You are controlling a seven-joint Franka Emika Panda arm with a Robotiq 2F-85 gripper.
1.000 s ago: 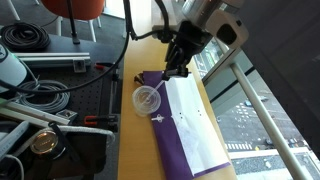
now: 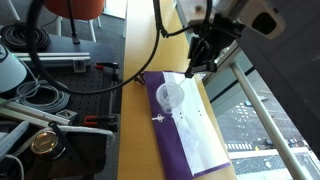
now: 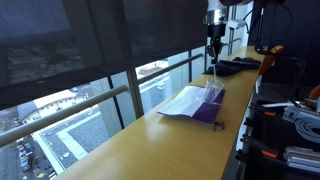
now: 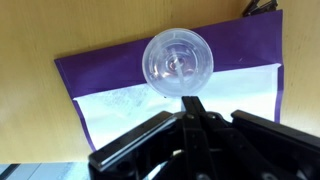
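A clear round plastic cup (image 2: 170,97) sits on the purple border of a white sheet (image 2: 200,135). From above, the wrist view shows the cup (image 4: 178,62) across the purple strip (image 4: 105,67), partly over the white area; a thin pale stick shows inside. My gripper is shut, with its tips just below the cup's rim in that view. A thin pale stick is held between the fingers, reaching down into the cup. In exterior view 2 the gripper (image 3: 215,62) hangs above the cup, apart from the sheet (image 3: 185,103).
The wooden table (image 3: 130,150) is largely bare on the near side. A window with a rail (image 3: 75,118) runs along one side. A black perforated board (image 2: 85,100) with cables and tools adjoins the table. A small black object (image 4: 262,5) lies near the sheet.
The cup has shifted from the table beside the sheet onto its purple border in exterior view 1.
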